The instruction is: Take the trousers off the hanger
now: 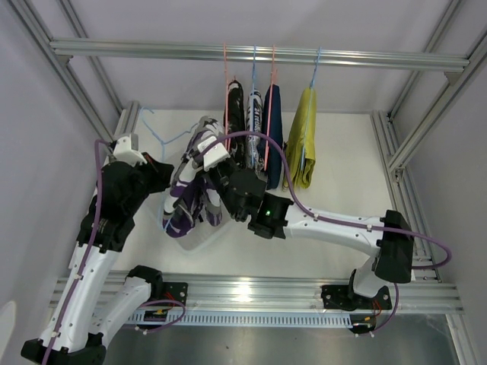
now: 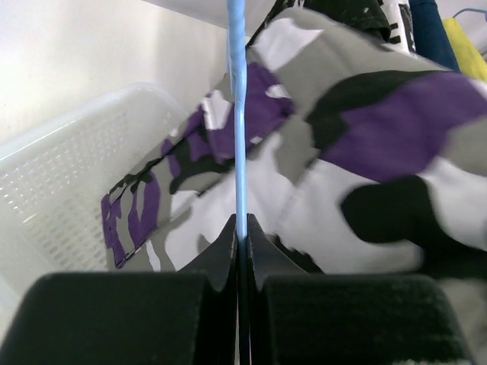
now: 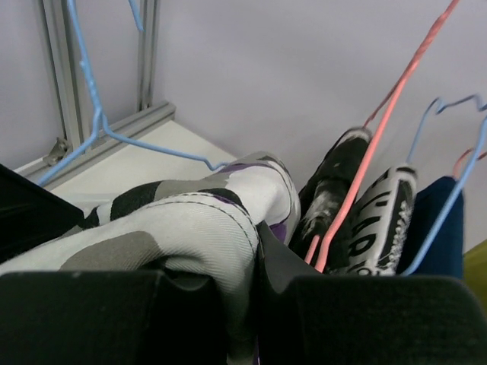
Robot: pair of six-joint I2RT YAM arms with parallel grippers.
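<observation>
Camouflage trousers in white, grey and purple [image 1: 186, 201] hang over a white plastic basket [image 2: 61, 182], between my grippers. My left gripper [image 1: 163, 171] is shut on the thin blue hanger [image 2: 240, 129], which runs upright through the left wrist view; the trousers lie behind it. My right gripper is shut on a white-grey fold of the trousers [image 3: 183, 228]. The blue hanger [image 3: 152, 146] also shows beyond that fold in the right wrist view, at upper left.
Black, patterned, navy [image 1: 272, 137] and olive [image 1: 303, 137] garments hang on pink and blue hangers from the metal rail [image 1: 350, 59], just right of the trousers. The white board is clear on the right.
</observation>
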